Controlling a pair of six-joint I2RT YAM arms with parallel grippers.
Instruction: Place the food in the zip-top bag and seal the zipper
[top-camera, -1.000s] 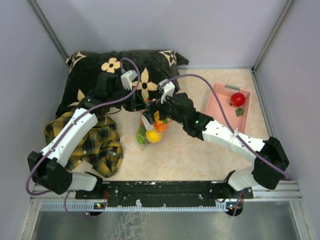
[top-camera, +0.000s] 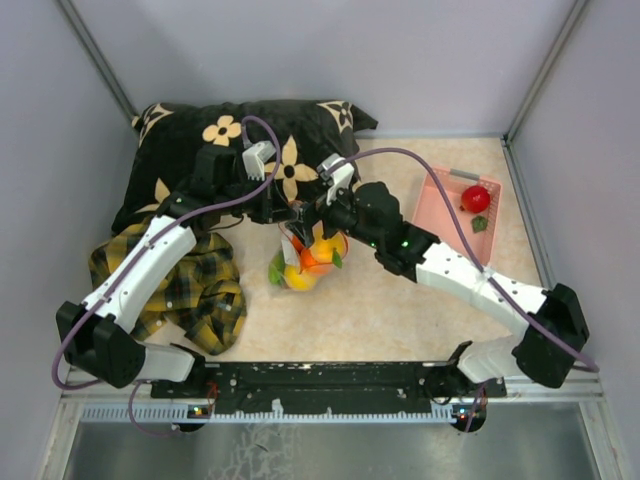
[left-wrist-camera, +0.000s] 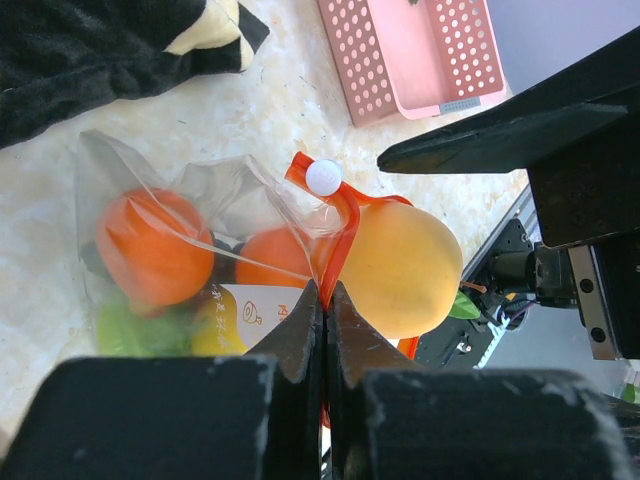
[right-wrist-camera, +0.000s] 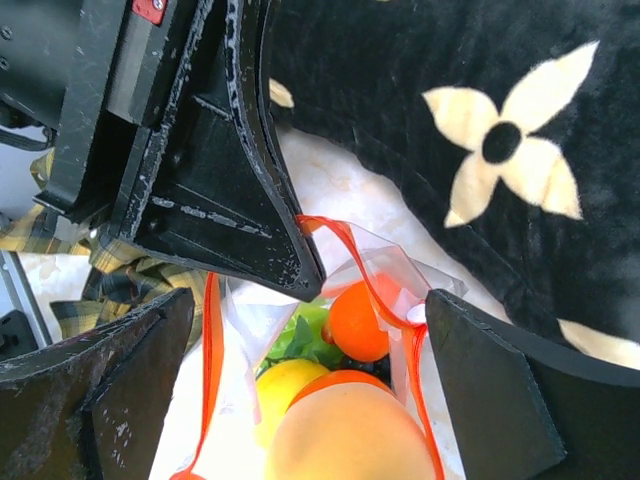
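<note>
The clear zip top bag (left-wrist-camera: 245, 180) with an orange zip rim holds several toy foods. An orange fruit (left-wrist-camera: 158, 250), a yellow fruit (right-wrist-camera: 287, 392) and green leaves (right-wrist-camera: 305, 335) show inside. A large peach-coloured fruit (left-wrist-camera: 395, 268) sits at the mouth, beside the orange rim. My left gripper is shut on the bag's orange rim near the white slider (left-wrist-camera: 323, 177). My right gripper stands open over the mouth, its fingers (right-wrist-camera: 540, 385) apart, with the left gripper's tip and parts of the rim between them. In the top view both grippers hide the bag's upper part.
A pink basket (top-camera: 433, 225) on the right holds a red tomato-like food (top-camera: 475, 199) and a green piece (top-camera: 479, 223). Behind lies a black flowered cushion (top-camera: 215, 150), and a plaid cloth (top-camera: 190, 290) at left. Front table space is clear.
My right arm has shifted slightly right and toward the front. The bag's contents have swung and spread, with the peach-coloured fruit now showing at the right. The left arm has stayed put.
</note>
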